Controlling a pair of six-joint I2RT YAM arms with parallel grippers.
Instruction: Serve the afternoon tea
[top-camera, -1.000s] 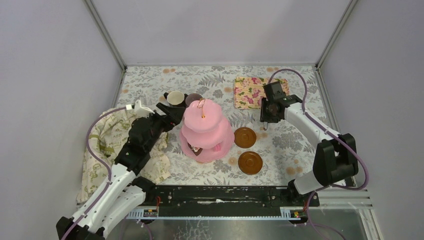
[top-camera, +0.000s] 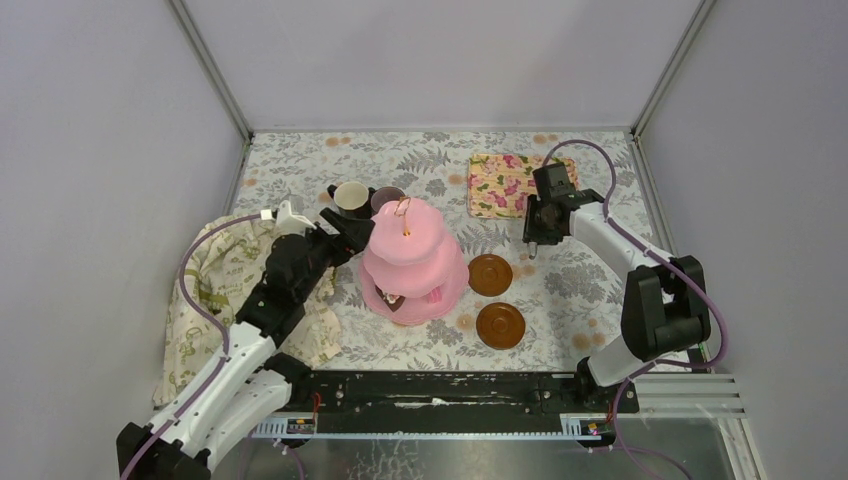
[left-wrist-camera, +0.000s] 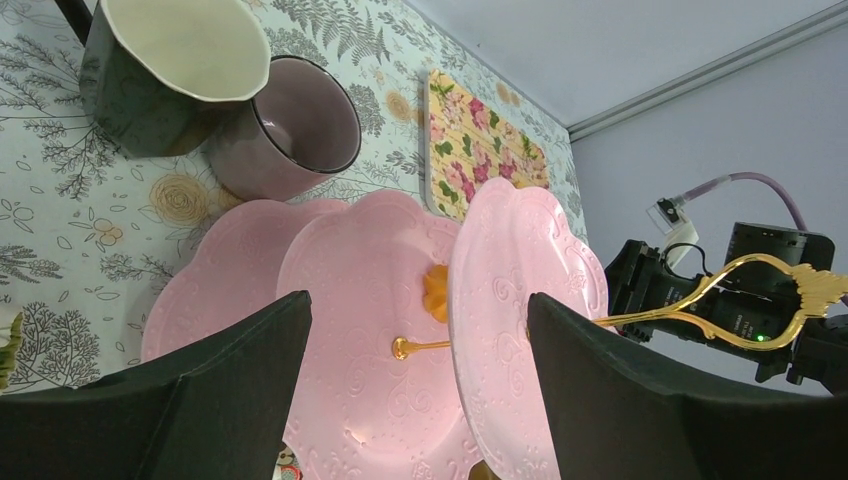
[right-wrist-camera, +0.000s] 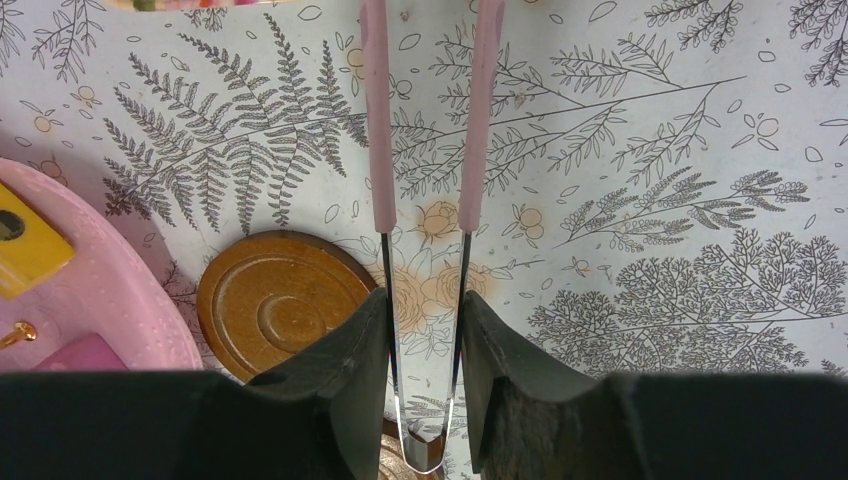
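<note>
A pink three-tier stand (top-camera: 420, 265) holds small treats, partly hidden under its tiers. My left gripper is part open at the stand's upper tiers, its fingers spread, with the gold top handle (left-wrist-camera: 760, 340) beyond them in the left wrist view. In the right wrist view my right gripper is shut on metal tongs (right-wrist-camera: 470, 170) with pink tips, held over the patterned tabletop. Two brown round saucers (top-camera: 490, 275) (right-wrist-camera: 275, 290) lie right of the stand. A dark green mug (left-wrist-camera: 130, 110) and a mauve cup (left-wrist-camera: 230, 150) stand behind the stand.
A floral board (top-camera: 490, 185) lies at the back right. A crumpled patterned cloth (top-camera: 220, 280) covers the left side. The table is clear at the front right and back left, with walls around it.
My left gripper has shifted slightly to the right near the stand's top. The right arm has moved slightly, still holding the tongs. The objects on the table look unchanged.
</note>
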